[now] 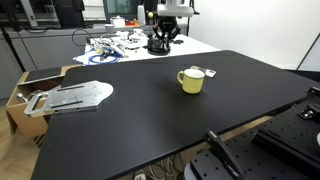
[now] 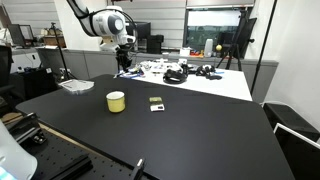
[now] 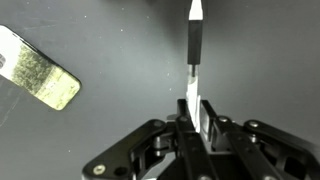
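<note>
My gripper is shut on a thin pen-like stick (image 3: 194,42), black in the middle with pale ends, which extends out from between the fingertips. In exterior view 1 the gripper (image 1: 165,36) is raised over the far side of the black table. The second exterior view shows the gripper (image 2: 125,66) beyond and above the yellow mug (image 2: 116,102). That mug (image 1: 190,81) stands upright on the table, apart from the gripper, its handle to the left in exterior view 1.
A pale and yellow-brown phone (image 3: 38,68) lies to one side in the wrist view. A silver-grey flat plate with a handle (image 1: 77,97) rests at the table's left. Cables and a black object (image 2: 176,72) clutter the back.
</note>
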